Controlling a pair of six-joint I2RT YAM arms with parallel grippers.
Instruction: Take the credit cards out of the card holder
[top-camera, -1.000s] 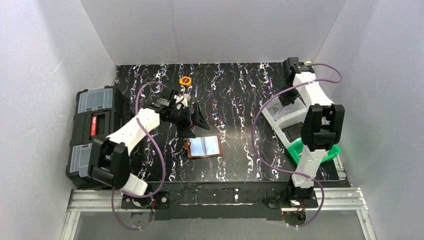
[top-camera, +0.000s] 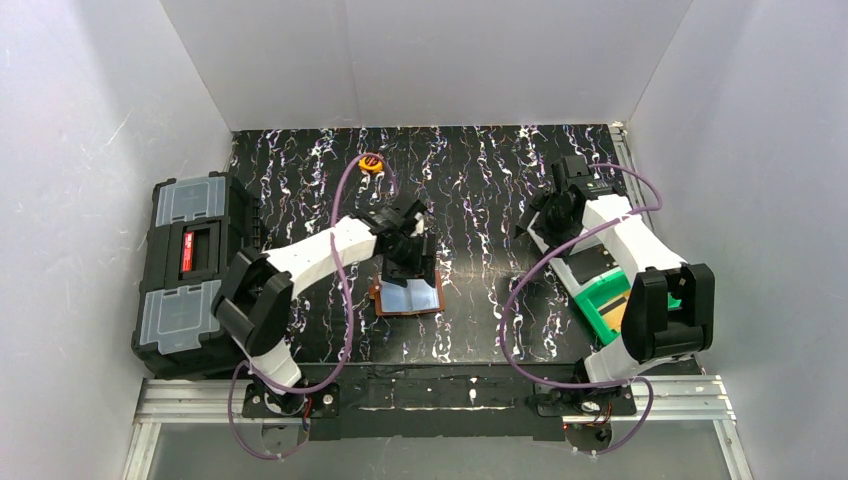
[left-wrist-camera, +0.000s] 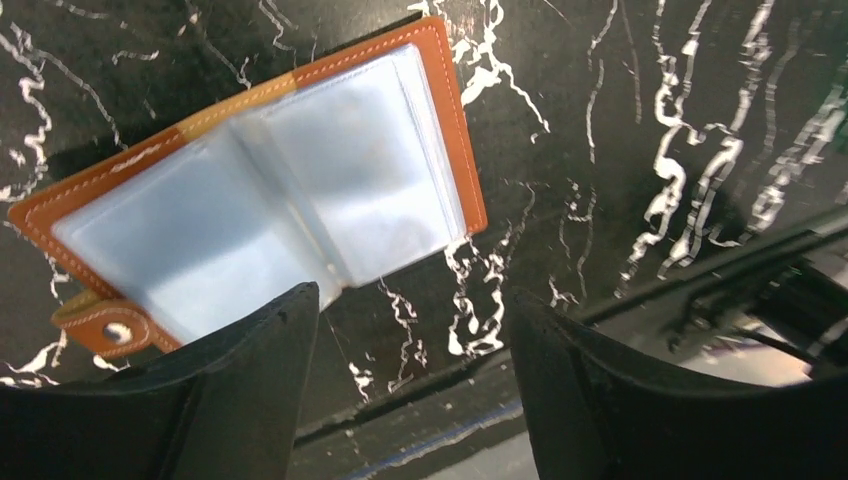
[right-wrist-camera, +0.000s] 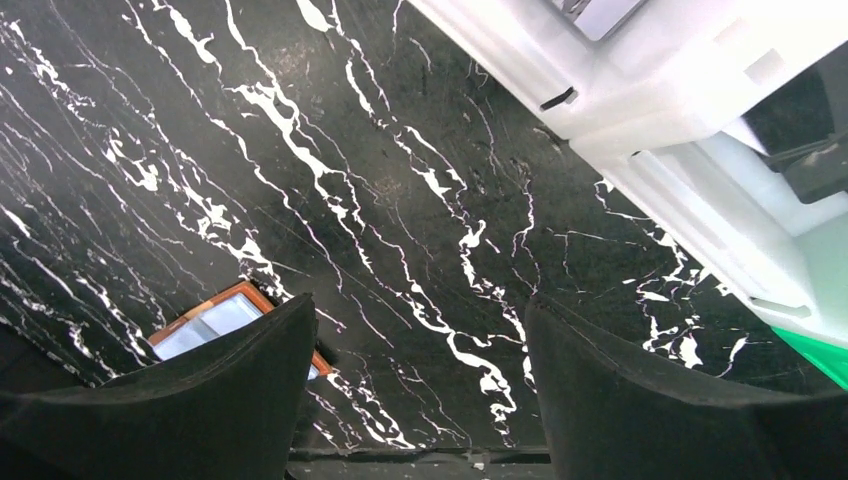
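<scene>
The card holder lies open on the black marbled table, with brown leather edges and a strap with a round hole. In the left wrist view its two milky clear sleeve pages face up; I cannot tell whether cards are in them. My left gripper is over the holder, its fingers apart and nothing between them. From above, this gripper covers part of the holder's back edge. My right gripper is open and empty, over the table at the left side of the white organizer.
A black toolbox stands on the left and an orange tape measure lies at the back. A green bin and a dark item sit in the organizer on the right. Bare table lies between holder and organizer.
My left gripper has moved right and toward the front, over the holder. The right gripper has left the organizer's back compartment, moving left and toward the front. The holder has not moved.
</scene>
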